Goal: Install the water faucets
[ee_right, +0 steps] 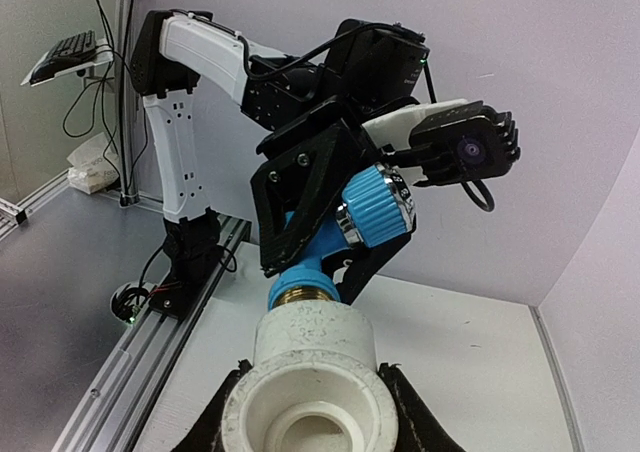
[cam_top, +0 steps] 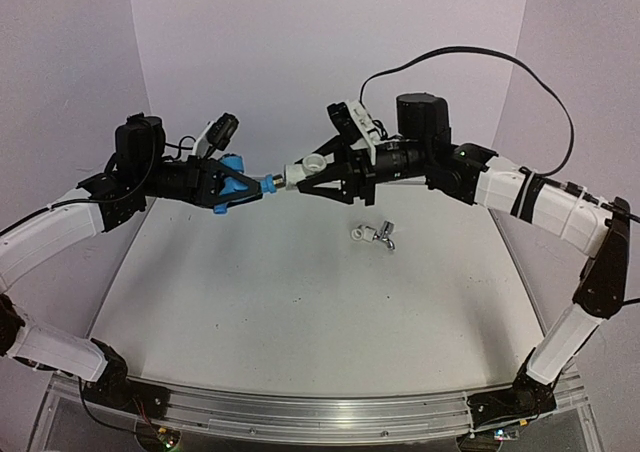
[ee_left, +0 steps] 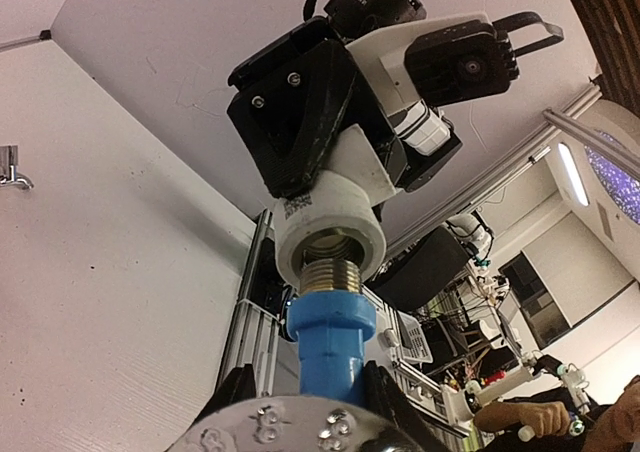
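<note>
A blue faucet (cam_top: pixel 232 183) with a brass threaded end is held in my left gripper (cam_top: pixel 238 186), which is shut on its body. My right gripper (cam_top: pixel 335 172) is shut on a white pipe fitting (cam_top: pixel 313 163). Above the table the brass thread (ee_left: pixel 331 275) meets the open mouth of the white fitting (ee_left: pixel 330 234). In the left wrist view the thread sits at the lower edge of that mouth, with dark space above it. From the right wrist view, a little brass shows between the blue collar (ee_right: pixel 304 278) and the fitting (ee_right: pixel 314 337). How deep it sits I cannot tell.
A chrome faucet joined to a white fitting (cam_top: pixel 366 233) lies on the white table (cam_top: pixel 300 312), behind its middle. The rest of the tabletop is bare. Pale walls (cam_top: pixel 330 62) enclose the back and sides.
</note>
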